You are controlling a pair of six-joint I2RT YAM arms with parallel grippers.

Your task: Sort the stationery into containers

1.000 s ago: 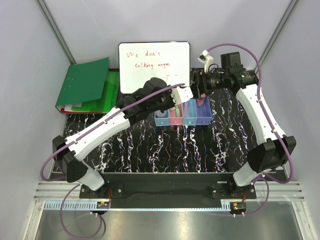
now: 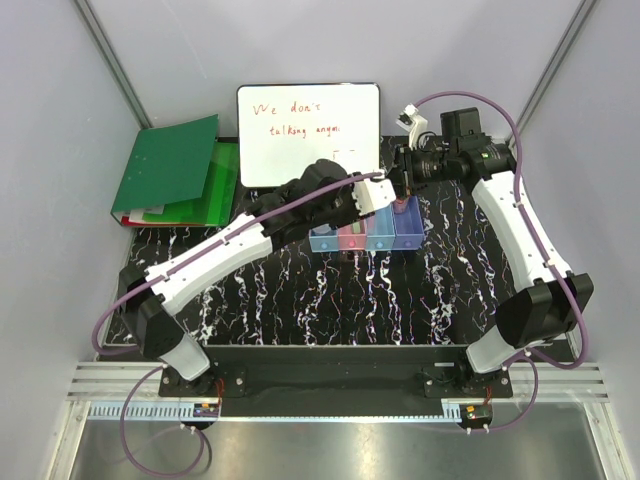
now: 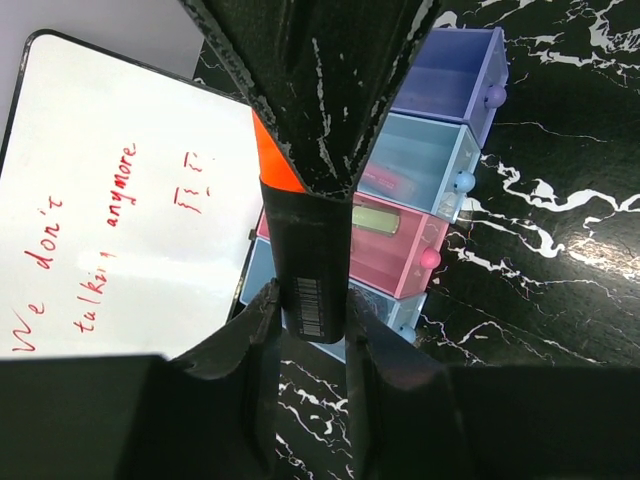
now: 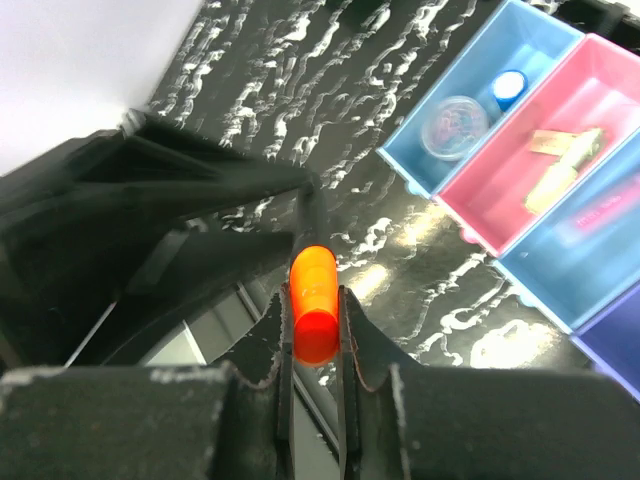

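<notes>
A marker with an orange part (image 4: 316,290) and a black end (image 3: 310,265) is held up above the containers. My right gripper is shut on its orange part. In the left wrist view, the fingers of my left gripper stand close along both sides of the black end; whether they grip it cannot be told. Four open drawers lie side by side: one blue (image 4: 398,150) with a clear round tape and a blue-topped item, one pink (image 4: 482,200) with erasers, one blue (image 4: 545,290) with a pink item, and one violet (image 3: 483,85).
Behind the drawers leans a whiteboard (image 2: 309,120) with red writing. Green folders (image 2: 175,170) stand at the back left. The dark marbled table (image 2: 300,300) is clear in front of the drawers.
Compared with a second ago, my left gripper has moved a little to the right, towards the right gripper. The right arm looks almost still.
</notes>
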